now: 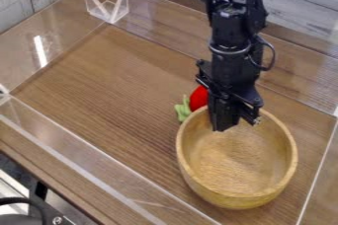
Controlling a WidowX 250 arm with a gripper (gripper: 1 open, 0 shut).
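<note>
The black gripper reaches down from the top of the view to the back rim of a round tan bowl. Its lower end is over that rim, and whether its fingers are open or shut is hard to make out. Just behind and left of the gripper's lower end is a red object, partly hidden by the arm. A small green piece lies beside it, at the bowl's back left. The inside of the bowl looks empty.
A clear angular rack or holder stands at the back left. The wooden table is bare across its left and middle. Dark cabling shows at the lower left corner.
</note>
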